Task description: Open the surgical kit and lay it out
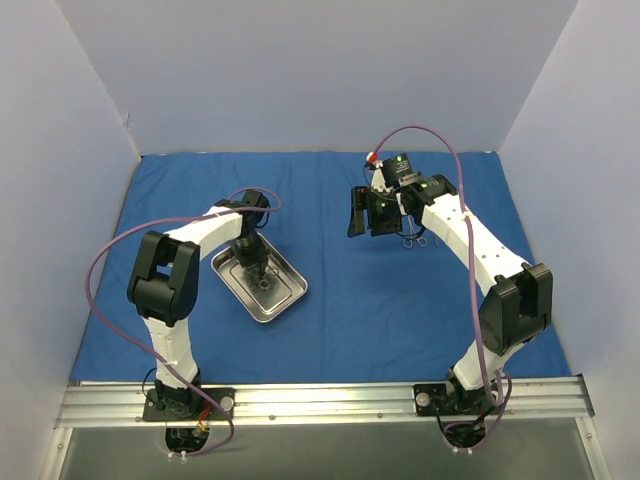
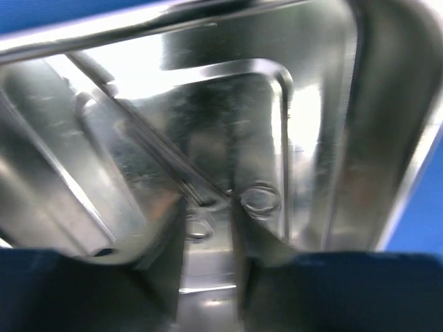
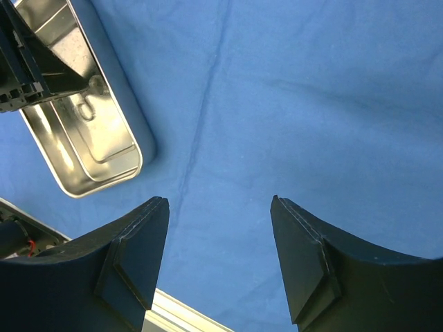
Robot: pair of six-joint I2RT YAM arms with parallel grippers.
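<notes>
A shallow metal tray [image 1: 283, 309] sits at the left of the blue cloth. In it lies a metal instrument with ring handles [image 2: 261, 200], its long shaft running to the upper left in the left wrist view. My left gripper is down in the tray, its fingers parted, with a ring [image 2: 199, 227] showing in the gap. Whether the fingers touch it, I cannot tell. Over the cloth at the right of the tray, my right gripper stands open and empty.
Ring-handled instruments [image 1: 414, 242] lie on the cloth by the right gripper, partly covered by it. The blue cloth [image 1: 350, 300] is bare between the arms and toward the front. Grey walls close off the back and sides.
</notes>
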